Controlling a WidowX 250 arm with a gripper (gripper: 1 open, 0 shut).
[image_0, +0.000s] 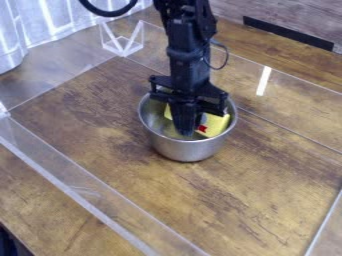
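A steel bowl (186, 147) stands on the wooden table near the centre. My black gripper (182, 124) reaches down from the top into the bowl, its fingertips low inside near the front left. It looks shut, though the fingertips are dark and hard to make out. A yellow item (209, 119) with a red patch lies in the right part of the bowl, partly behind the gripper; whether the fingers touch it is unclear.
A clear plastic stand (120, 38) is at the back left beside a pale plastic sheet. The wooden table (94, 170) is clear to the left, right and front of the bowl. Clear strips run along the left edge.
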